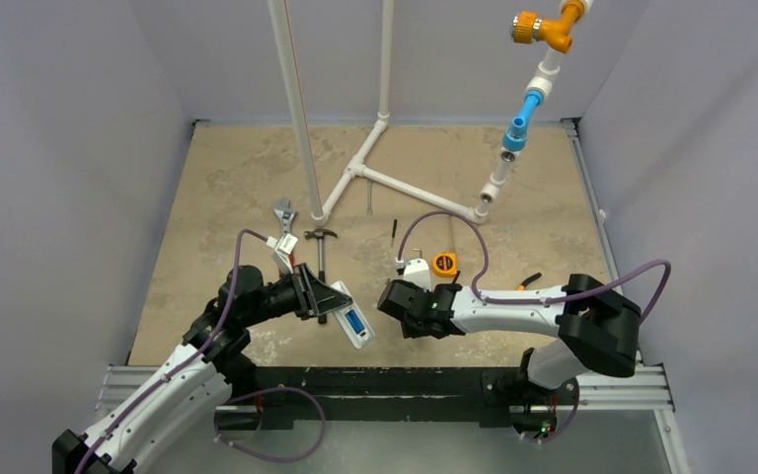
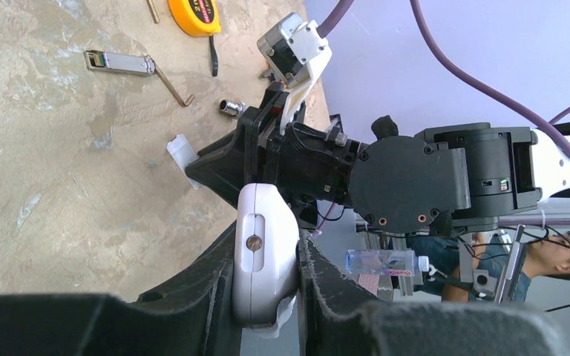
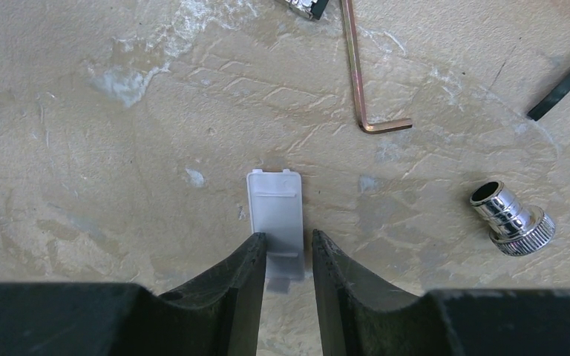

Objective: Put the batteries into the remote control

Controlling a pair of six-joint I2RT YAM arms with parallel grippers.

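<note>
My left gripper (image 1: 338, 300) is shut on the white remote control (image 1: 361, 331). Blue batteries (image 1: 354, 321) show in the remote's open compartment in the top view; in the left wrist view only its white end (image 2: 266, 241) shows. A white battery cover (image 3: 275, 211) lies on the table in the right wrist view. My right gripper is partly open above the cover's near half, one fingertip overlapping its left edge and the other just right of it. No grip on the cover shows. In the top view the right gripper hides the cover.
Beyond the cover lie a hex key (image 3: 362, 89) and a metal module (image 2: 121, 64). A metal connector (image 3: 513, 220) sits to its right. A tape measure (image 1: 444, 264), hammer (image 1: 322, 259) and wrench (image 1: 285, 215) lie further back. White pipes (image 1: 405, 188) stand behind them.
</note>
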